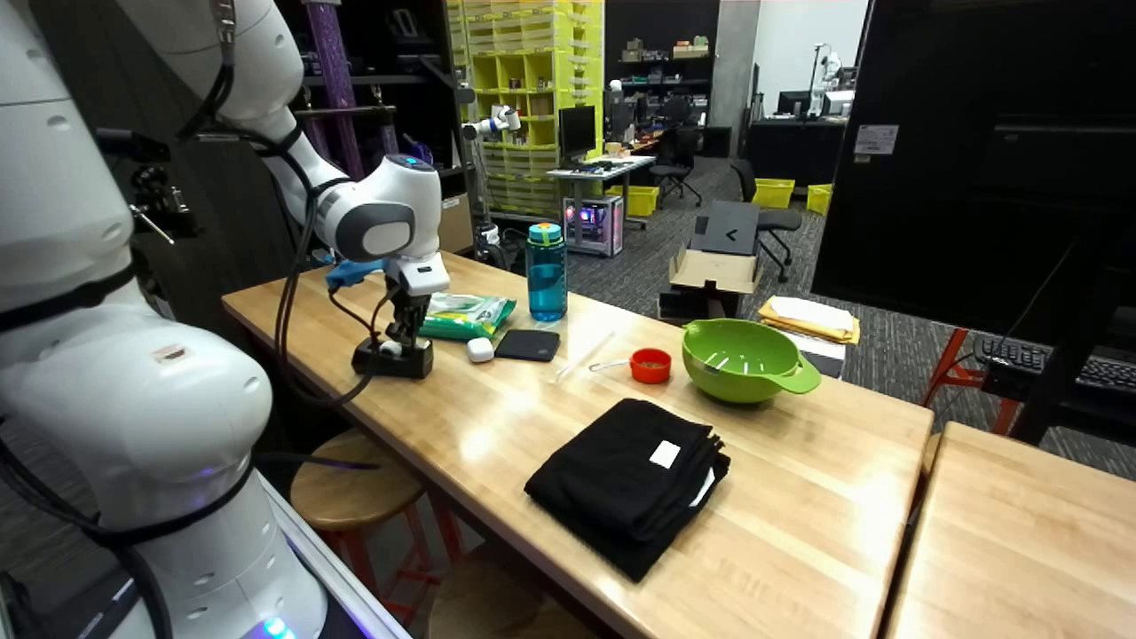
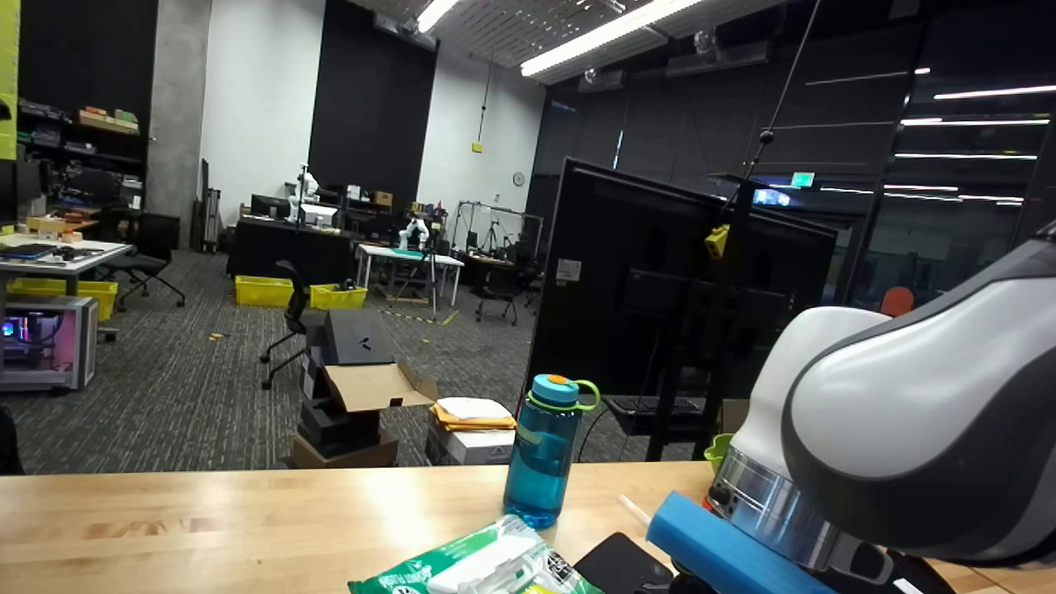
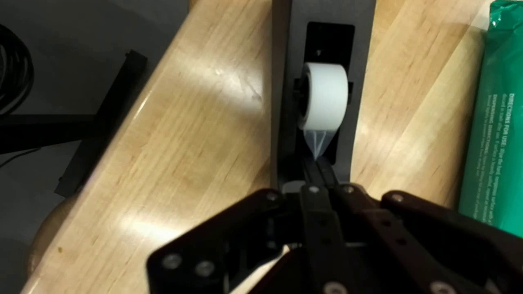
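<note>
In the wrist view, a black tape dispenser point(image 3: 361, 88) stands on the wooden table, carrying a white roll of tape point(image 3: 329, 95). From the roll a clear strip of tape point(image 3: 317, 139) runs toward me and narrows to a crumpled point at my fingertips. My gripper is shut, with the strip's end pinched between its thin tips. Exterior view 1 shows the gripper point(image 1: 400, 328) pointing down just over the dispenser point(image 1: 394, 362). The far end of the dispenser shows clear of the fingers; its near end is hidden beneath them.
A green wipes pack point(image 1: 469, 318) lies close beside the dispenser. Near it are a white case point(image 1: 480, 350), a black wallet-like item point(image 1: 528, 344) and a blue bottle point(image 1: 548, 275). Farther right sit a red cup point(image 1: 650, 366), a green colander point(image 1: 742, 362) and folded black cloth point(image 1: 628, 474).
</note>
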